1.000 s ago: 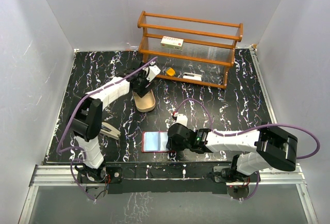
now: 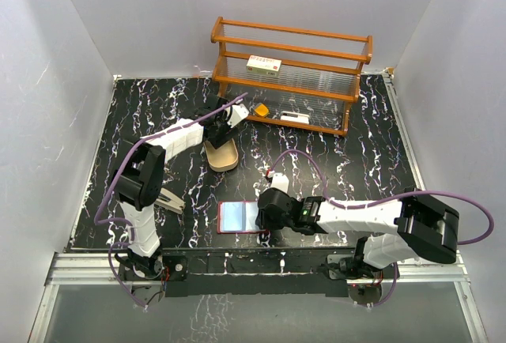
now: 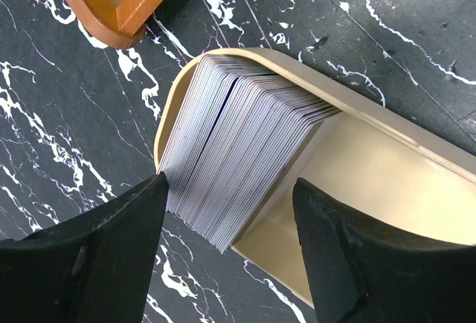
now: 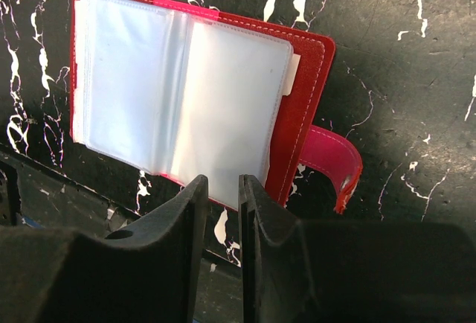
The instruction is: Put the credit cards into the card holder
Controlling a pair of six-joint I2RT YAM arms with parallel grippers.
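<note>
A beige tray (image 2: 223, 161) holds a thick stack of cards (image 3: 238, 137) standing on edge at one end. My left gripper is open over it, one finger at the stack's near end, the other over the bare tray floor. The red card holder (image 4: 297, 92) lies open on the table at the front centre, its clear sleeves (image 4: 223, 100) showing and its strap sticking out. My right gripper is low at the holder's edge, its fingertips a short gap apart with nothing seen between them.
A wooden rack (image 2: 288, 50) with a white box (image 2: 263, 64) stands at the back, its foot close beside the tray. A pale flat object (image 2: 170, 201) lies at the left front. The table's right side is mostly clear.
The left arm has shifted very slightly over the tray. The right arm looks unchanged in the top view.
</note>
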